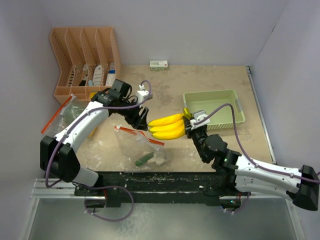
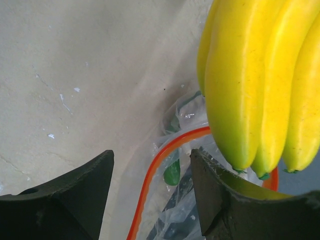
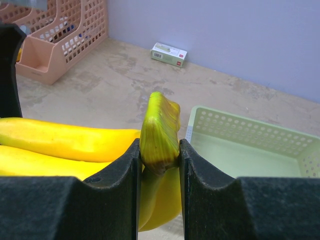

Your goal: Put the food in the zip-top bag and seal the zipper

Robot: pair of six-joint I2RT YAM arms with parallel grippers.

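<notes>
A bunch of yellow bananas (image 1: pixel 167 127) hangs above the table, its stem between the fingers of my right gripper, which is shut on it. The bananas point left, over the far edge of the clear zip bag (image 1: pixel 142 150). That bag lies flat with its orange zipper (image 2: pixel 150 172) at the far side; a green item (image 1: pixel 144 159) and something pale are inside. My left gripper stands open above the bag's mouth, with nothing held between its fingers. In the left wrist view the bananas (image 2: pixel 250 90) fill the right side, close to one finger.
Behind the right arm stands an empty green basket (image 1: pixel 212 107). A pink divided rack (image 1: pixel 85 60) is at the back left, a second zip bag (image 1: pixel 65 115) at the left edge. One small box (image 1: pixel 158 65) sits at the back. Bare table lies between box and bananas.
</notes>
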